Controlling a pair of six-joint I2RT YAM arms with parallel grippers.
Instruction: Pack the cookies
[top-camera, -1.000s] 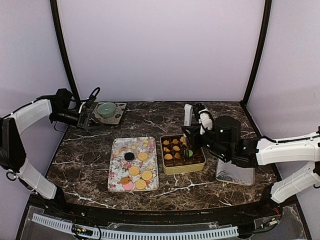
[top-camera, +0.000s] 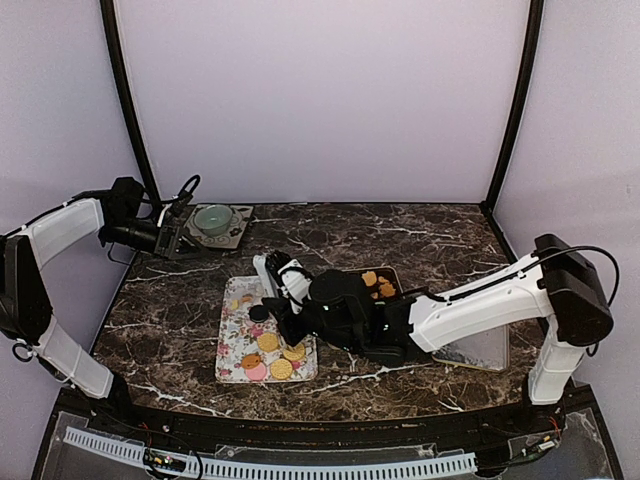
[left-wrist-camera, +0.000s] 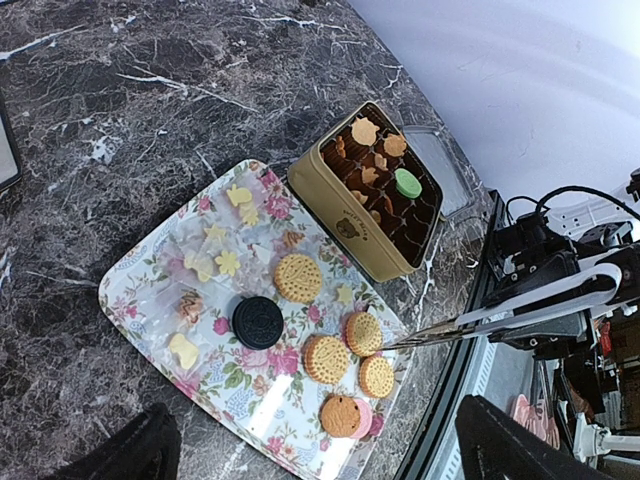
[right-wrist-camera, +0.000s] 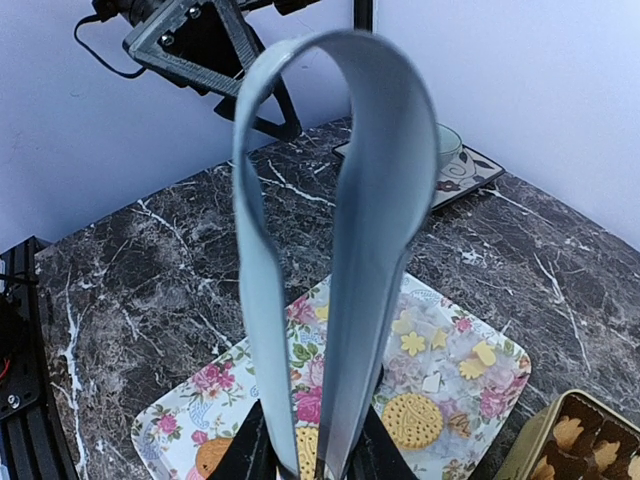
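White-and-steel tongs (right-wrist-camera: 345, 52) stand upright in my right gripper, which is shut on them. In the left wrist view the tong tips (left-wrist-camera: 400, 344) are low beside a small round cookie (left-wrist-camera: 363, 333); contact cannot be told. The floral tray (left-wrist-camera: 150, 272) carries several round cookies, a black one (left-wrist-camera: 258, 322), a pink one (left-wrist-camera: 361, 418) and small pale shaped ones (left-wrist-camera: 228, 263). A gold box (left-wrist-camera: 340, 222) next to the tray holds brown shaped cookies and a green round one (left-wrist-camera: 408, 183). My left gripper (top-camera: 178, 246) is open and empty at the far left.
A green bowl (top-camera: 213, 220) sits on a patterned board (top-camera: 238, 228) at the back left. A clear lid (top-camera: 480, 347) lies at the right. The right arm hides much of the box in the top view. Bare marble surrounds the tray's left side.
My right gripper has moved left with the tongs, from over the gold box to over the floral tray. The left arm has stayed still.
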